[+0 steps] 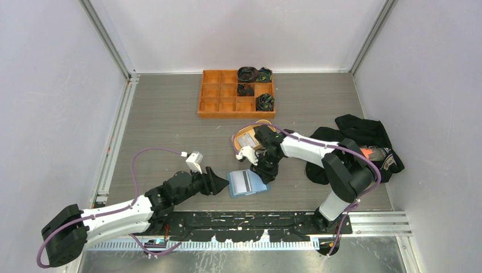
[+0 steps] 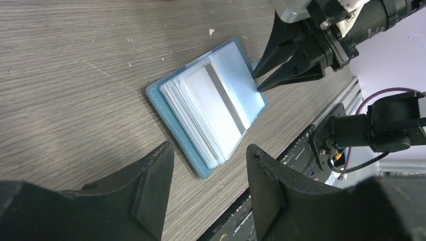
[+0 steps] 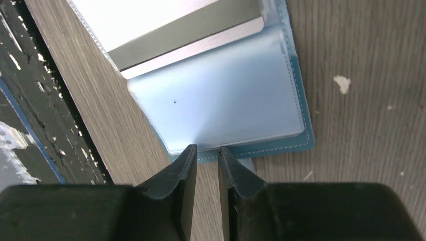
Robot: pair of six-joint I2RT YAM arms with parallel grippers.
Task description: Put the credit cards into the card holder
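Note:
The card holder (image 1: 247,182) lies open on the table, blue-edged with clear sleeves. A white card with a grey stripe (image 2: 213,103) shows on its stack of sleeves, and the sleeve page (image 3: 221,100) beside the stripe looks bare. To the holder's left, my left gripper stands open, its fingers wide apart and empty. My right gripper is open by a narrow gap, its fingertips at the holder's right edge. Nothing clear shows between them; whether they touch the sleeve I cannot tell. A pale card (image 1: 246,141) lies in the orange basket, partly hidden by my right arm.
Behind the work area is an orange compartment tray (image 1: 219,114) holding several dark rolled items. A black cloth bag (image 1: 364,132) rests at the right. The table's left side is free, and the dark rail (image 1: 244,219) runs along the front edge.

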